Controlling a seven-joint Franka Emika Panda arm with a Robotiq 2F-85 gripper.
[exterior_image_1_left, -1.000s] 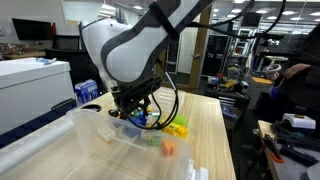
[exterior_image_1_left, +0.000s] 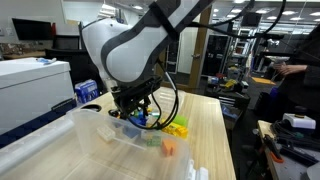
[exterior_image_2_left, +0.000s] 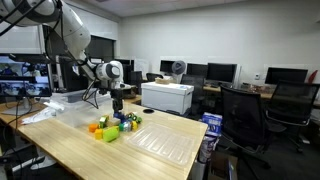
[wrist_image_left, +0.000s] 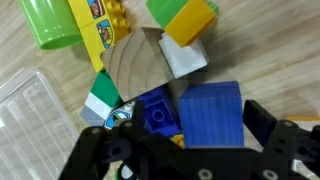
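Note:
In the wrist view, a blue block (wrist_image_left: 211, 117) lies in the gap of my open gripper, with a finger on either side. The left finger (wrist_image_left: 154, 111) stands a little off the block; the right one is very close to its edge, and contact cannot be told. The fingers point down at the pile of toys. In exterior view 2 the gripper (exterior_image_2_left: 117, 102) is low over the coloured pieces on the table. Exterior view 1 shows it partly hidden behind a clear bin.
Around the block lie a wooden piece (wrist_image_left: 137, 65), a white cube (wrist_image_left: 183, 56), a green cup (wrist_image_left: 51, 22) and a yellow toy brick (wrist_image_left: 97, 27). A translucent bin (exterior_image_1_left: 130, 155) stands close by. An empty shallow tray (exterior_image_2_left: 162, 143) occupies the table's right side.

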